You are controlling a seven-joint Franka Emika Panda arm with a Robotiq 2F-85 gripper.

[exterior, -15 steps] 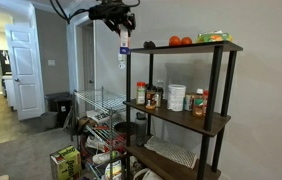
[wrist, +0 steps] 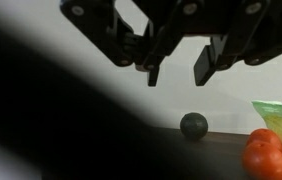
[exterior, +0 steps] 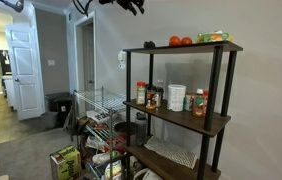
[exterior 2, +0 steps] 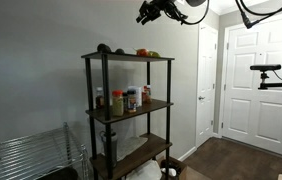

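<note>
My gripper hangs above and short of the top shelf in the wrist view. Its fingertips stand apart, with plain wall showing in the gap; whether it grips anything I cannot tell. In exterior view 1 it is partly cut off by the top edge, and exterior view 2 shows the gripper (exterior 2: 144, 18) over the rack. On the top shelf are a dark round avocado (wrist: 194, 126), tomatoes (wrist: 266, 160) and a green-and-yellow package (wrist: 279, 115). A large dark blur (wrist: 51, 130) hides the lower left of the wrist view.
Below, the middle shelf (exterior: 186, 118) bears jars, bottles and a white canister (exterior: 177, 97). A wire rack (exterior: 99, 105) stands left of the dark shelving unit. A yellow box (exterior: 66, 163) sits on the floor. Clear air surrounds the gripper.
The gripper has risen toward the top edge of exterior view 1. A pale object with pink and blue that hung below it there earlier no longer shows.
</note>
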